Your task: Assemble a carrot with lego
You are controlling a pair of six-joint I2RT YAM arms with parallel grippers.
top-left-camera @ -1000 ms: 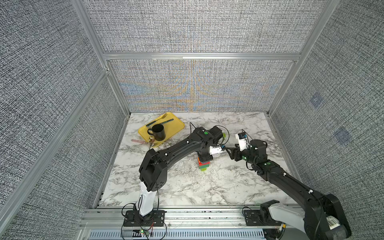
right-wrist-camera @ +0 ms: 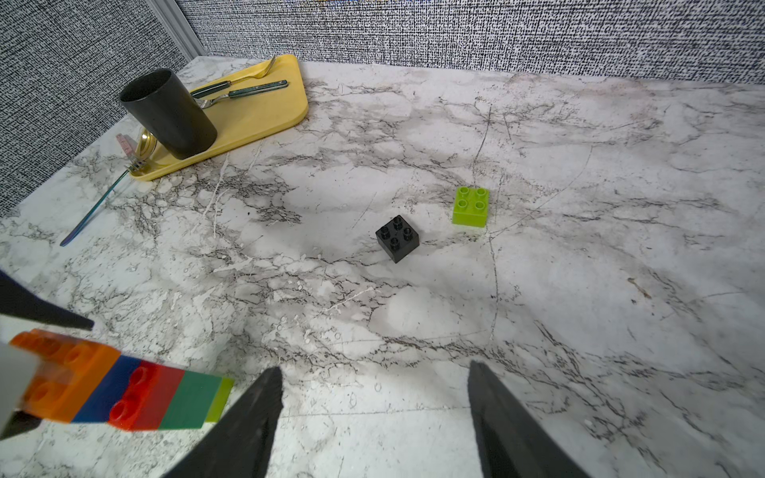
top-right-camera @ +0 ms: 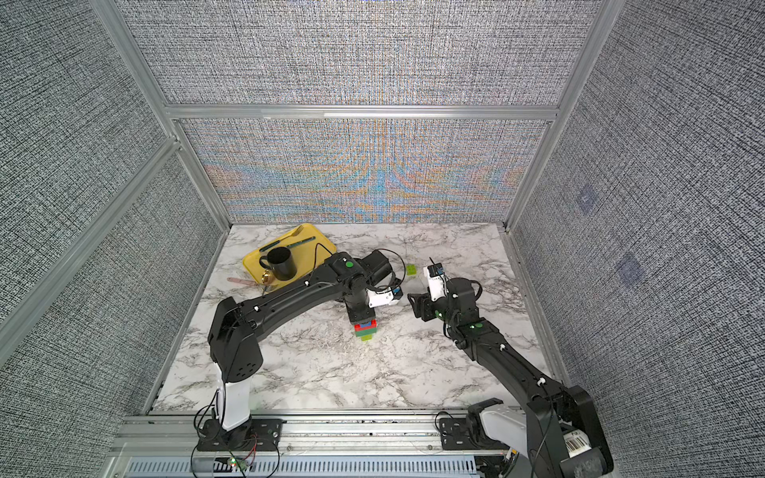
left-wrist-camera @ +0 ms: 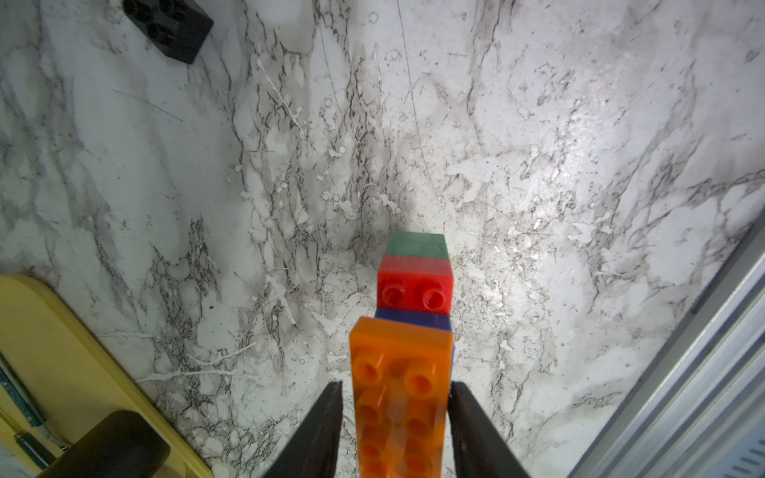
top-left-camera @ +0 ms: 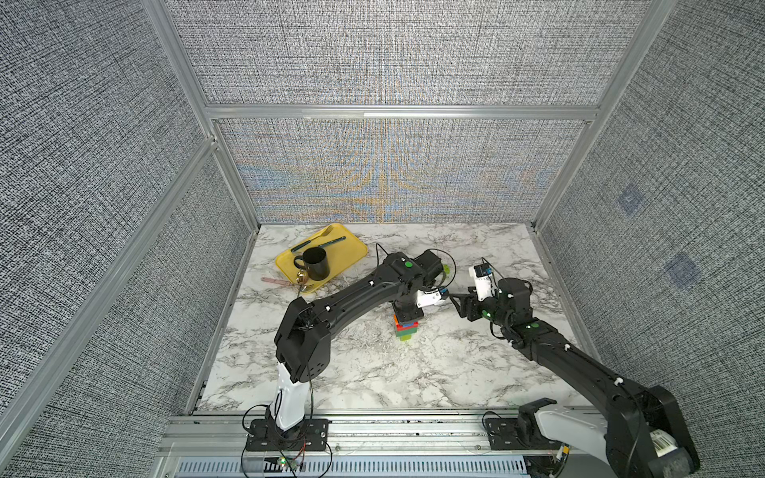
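A brick stack runs from an orange brick point(left-wrist-camera: 398, 374) through blue point(right-wrist-camera: 107, 388), red point(right-wrist-camera: 155, 394) and green point(right-wrist-camera: 187, 400) to a lime brick point(top-right-camera: 366, 337) at its far end. It seems to stand upright on the table. My left gripper straddles the orange end, part open, with a narrow gap beside the left finger. To the right, my right gripper hangs open over bare table, nothing between its fingers. Beyond it lie a small black brick point(right-wrist-camera: 397, 238) and a separate lime brick point(right-wrist-camera: 471, 207), both studs up.
At the back left is a yellow tray point(top-left-camera: 346, 255) carrying a black mug point(top-left-camera: 315, 263) and cutlery point(right-wrist-camera: 259, 89). The left arm point(top-left-camera: 350, 306) crosses above the table. Its front and right parts are otherwise clear.
The left arm has shifted very slightly. The stack and the right arm look the same as before.
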